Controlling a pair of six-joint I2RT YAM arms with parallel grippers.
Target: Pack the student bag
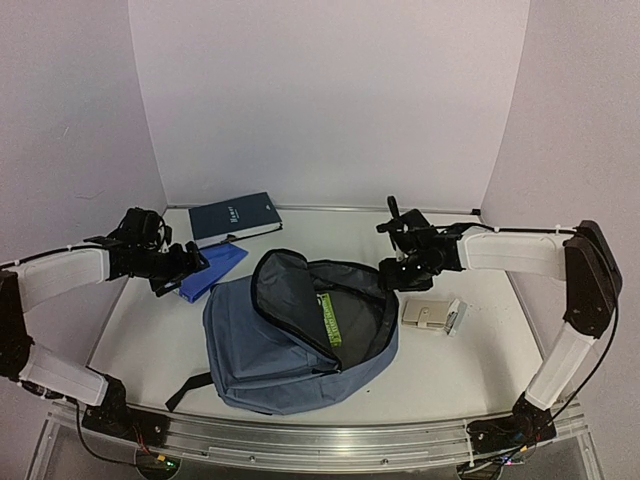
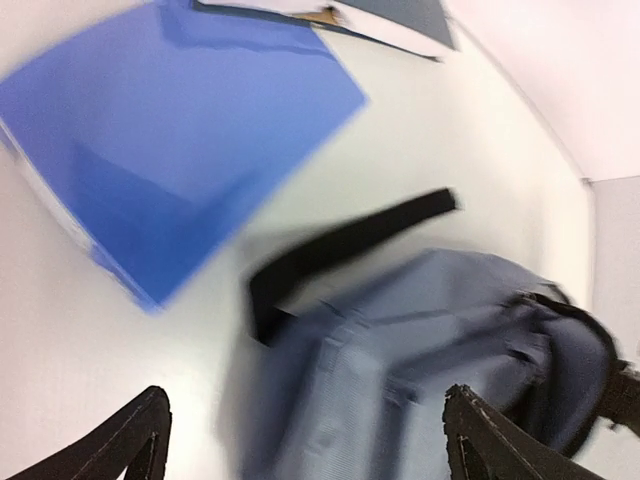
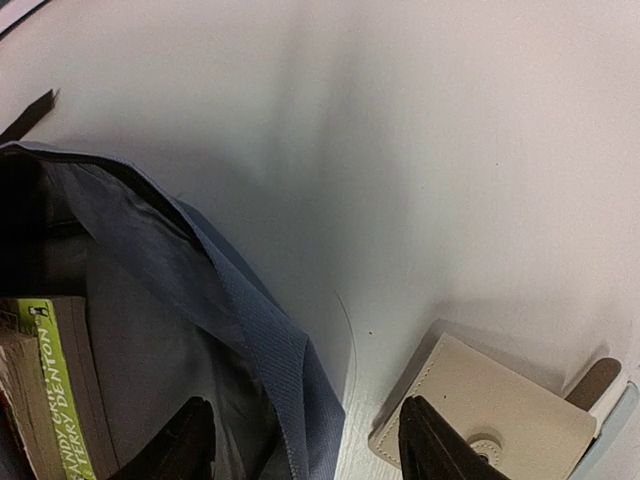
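A blue-grey backpack [image 1: 270, 370] lies unzipped on the table, its mouth spread toward the right. Inside it rests a book with a green spine [image 1: 328, 320], lettered in white in the right wrist view. My left gripper is open and empty, over the blue folder [image 1: 215, 268] in the top view. At the bag's right rim, my right gripper has its fingers apart, with the bag's fabric edge [image 3: 285, 370] showing between them; whether they touch it I cannot tell. A dark hardback book [image 1: 235, 218] lies behind the blue folder.
A beige wallet-like case [image 1: 425, 314] lies right of the bag, with a small pale item [image 1: 456, 318] against its right side. A black strap [image 1: 188, 390] trails from the bag's left. The front right of the table is clear.
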